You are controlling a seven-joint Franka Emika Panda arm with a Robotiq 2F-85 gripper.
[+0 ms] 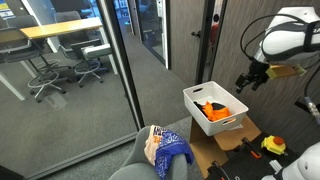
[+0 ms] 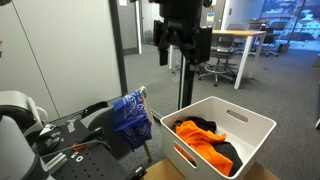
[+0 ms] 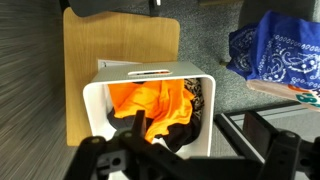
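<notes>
The white bin [image 1: 205, 121] stands on a wooden surface, with orange cloth [image 1: 214, 112] and dark cloth inside it. In the second exterior view the orange cloth [image 2: 205, 147] lies across the dark patterned cloth [image 2: 194, 122]. My gripper [image 1: 258, 82] is above the bin and off to its right in the first exterior view. From the wrist, the open gripper has its dark fingers [image 3: 129, 150] wide apart, the bin [image 3: 94, 104] below them, and nothing held. A blue bandana [image 3: 291, 46] lies outside the bin, draped over a grey chair in the first exterior view.
A grey chair [image 1: 131, 161] with a pinkish cloth [image 1: 154, 143] beside the bandana is left of the bin. Yellow and red items [image 1: 273, 145] sit near the robot base. A glass wall stands behind, desks and office chairs beyond it.
</notes>
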